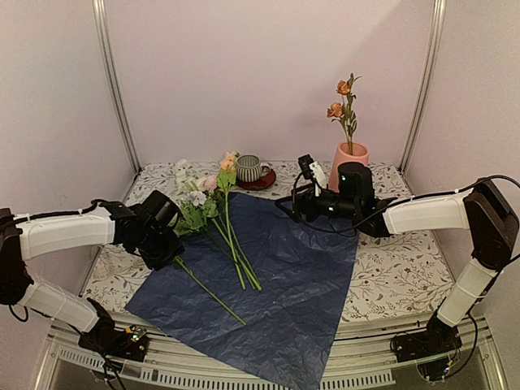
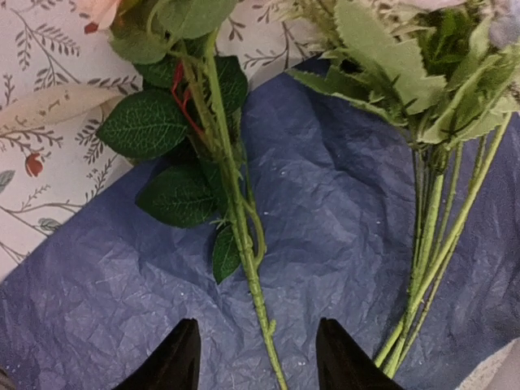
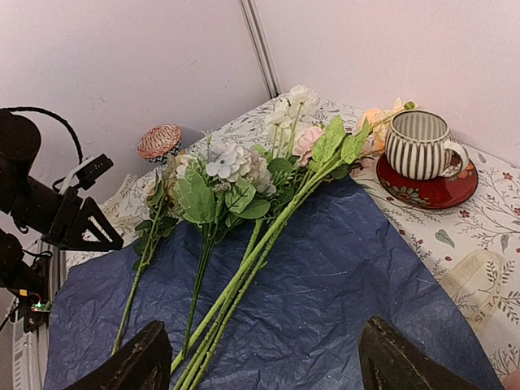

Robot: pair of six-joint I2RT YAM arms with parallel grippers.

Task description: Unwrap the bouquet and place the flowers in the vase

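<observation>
Loose flowers (image 1: pixel 195 203) with long green stems lie on the blue sheet (image 1: pixel 284 309). In the left wrist view a single leafy stem (image 2: pixel 252 276) runs down between the open fingers of my left gripper, which hovers over it with nothing held. A bunch of stems (image 2: pixel 431 244) lies to its right. The pink vase (image 1: pixel 351 158) stands at the back right holding orange flowers (image 1: pixel 337 106). My right gripper is open and empty, over the sheet in front of the vase.
A striped cup (image 3: pixel 416 146) on a red saucer (image 3: pixel 426 195) stands at the back. A patterned bowl (image 3: pixel 159 142) sits at the far side in the right wrist view. The sheet's front part is mostly clear.
</observation>
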